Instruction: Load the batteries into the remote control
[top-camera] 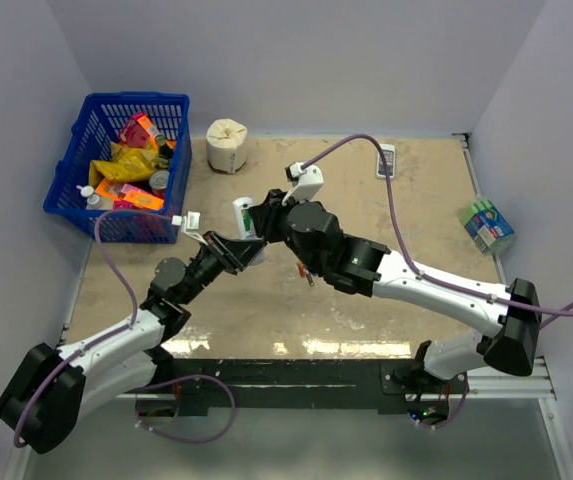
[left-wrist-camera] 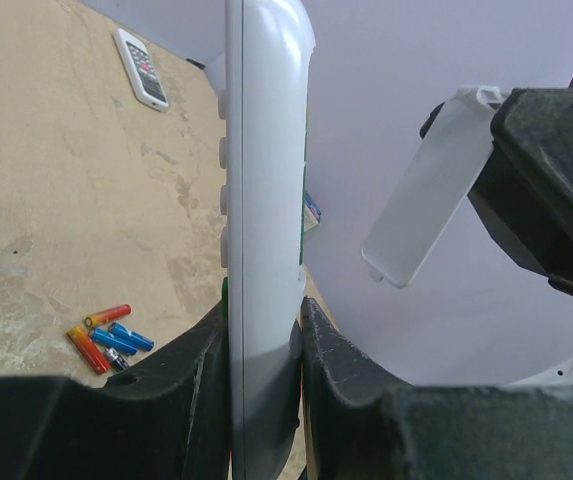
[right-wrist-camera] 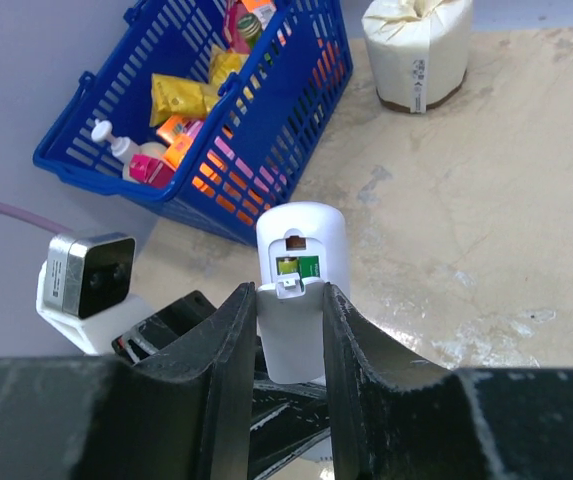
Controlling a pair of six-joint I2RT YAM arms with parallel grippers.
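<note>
My left gripper [top-camera: 244, 251] is shut on the white remote [left-wrist-camera: 264, 200], held upright in the left wrist view. In the right wrist view the remote [right-wrist-camera: 303, 233] shows its open back compartment [right-wrist-camera: 308, 265]. Just in front of it, my right gripper is shut on the white battery cover [right-wrist-camera: 290, 338], which also shows as a pale plate [left-wrist-camera: 428, 185] beside the remote. Loose red, blue and silver batteries [left-wrist-camera: 90, 349] lie on the table below, partly hidden by the right arm in the top view.
A blue basket of groceries [top-camera: 86, 160] stands at the back left, beside a wrapped roll [top-camera: 226, 145]. A second white remote [top-camera: 386, 161] lies at the back right, and a blue-green pack [top-camera: 486, 226] at the right edge. The front middle of the table is fairly clear.
</note>
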